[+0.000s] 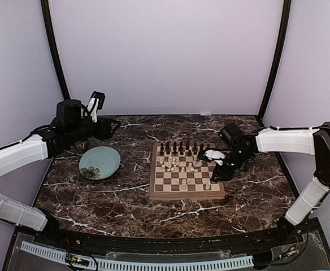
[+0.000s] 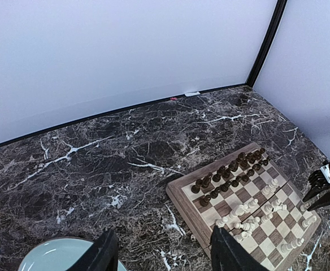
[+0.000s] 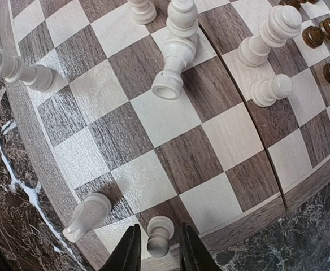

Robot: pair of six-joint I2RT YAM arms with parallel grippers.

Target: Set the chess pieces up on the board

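The wooden chessboard (image 1: 159,195) lies on the marble table, with dark pieces (image 1: 181,149) lined up along its far side. Several white pieces (image 1: 172,164) stand or lie bunched around its middle. In the right wrist view, a white pawn (image 3: 160,230) is on a dark square by the board's edge, and my right gripper is open with a finger either side of it and small gaps showing. A taller white piece (image 3: 88,215) stands at the near edge, close to the pawn. My left gripper is open and empty, well left of the board.
A pale green plate (image 1: 100,161) sits on the table left of the board, below the left arm. One white piece (image 3: 176,62) lies on its side across the squares. Table between plate and board is clear.
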